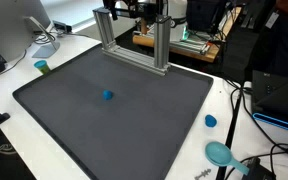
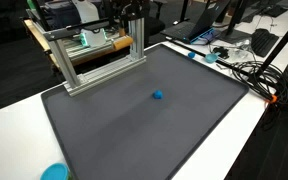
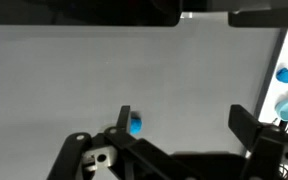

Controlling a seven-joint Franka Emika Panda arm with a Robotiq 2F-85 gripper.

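My gripper stands open in the wrist view, its dark fingers (image 3: 242,126) wide apart and mostly bare mat visible in the gap. A small blue object (image 1: 107,94) lies on the dark grey mat (image 1: 134,125). Exterior view 2 has the same blue object (image 2: 157,94) right of the mat's middle. In the wrist view the blue object (image 3: 135,126) shows close to the left finger's tip in the picture, partly covered lower down. Its exact shape is too small to tell.
Off the mat lie another blue piece (image 1: 210,121) and a turquoise bowl-like item (image 1: 224,155). A green-and-blue round container (image 1: 42,66) stands at the opposite side. A metal frame (image 2: 104,73) rises at the mat's edge. Most of the mat is clear.
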